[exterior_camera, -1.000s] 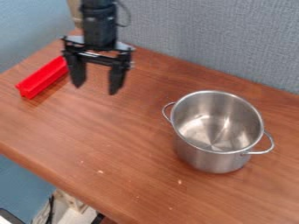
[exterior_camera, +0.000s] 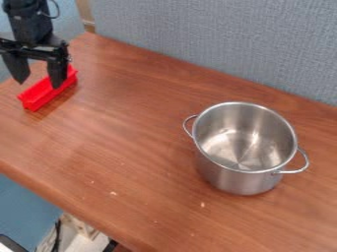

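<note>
A red, elongated object lies on the wooden table near its far left corner. My black gripper hangs just above it at the upper left, open, with its fingers spread either side. Whether it touches the red object cannot be told. A large steel pot with two side handles stands on the right part of the table, apart from both.
The middle of the table is clear. A grey padded wall runs along the back. The table's left edge drops away near the lower left, where cables show below.
My gripper has moved left from above the back middle of the table to over the red object. The pot and the red object look unmoved.
</note>
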